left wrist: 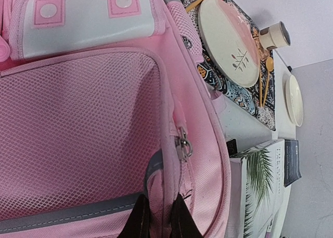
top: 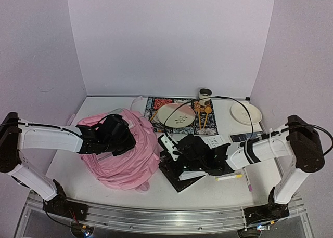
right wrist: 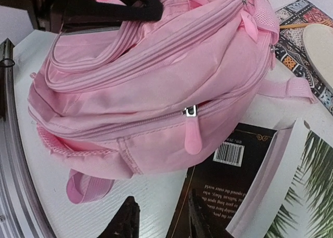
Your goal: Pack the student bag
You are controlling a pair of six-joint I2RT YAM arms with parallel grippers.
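The pink bag (top: 138, 162) lies on the left of the table. In the left wrist view its mesh-lined inside (left wrist: 78, 129) shows, with the opening spread. My left gripper is shut on the piped edge of that opening, close to a zip pull (left wrist: 183, 144). Beside the bag's right side, my right gripper stands open; bare table and the edge of a black book show between its fingers. A black book (right wrist: 223, 183) lies just right of these fingers, partly beneath a white book with palm leaves (right wrist: 307, 191). The right arm hides much of both books from above.
Behind lie a patterned mat (top: 154, 103) with a plate (top: 176, 116) and wooden cutlery (top: 207, 113), a cup (top: 205, 96), and a second plate (top: 246, 113). A yellow marker (top: 229, 176) and a pink one (top: 247, 180) lie front right, near free table.
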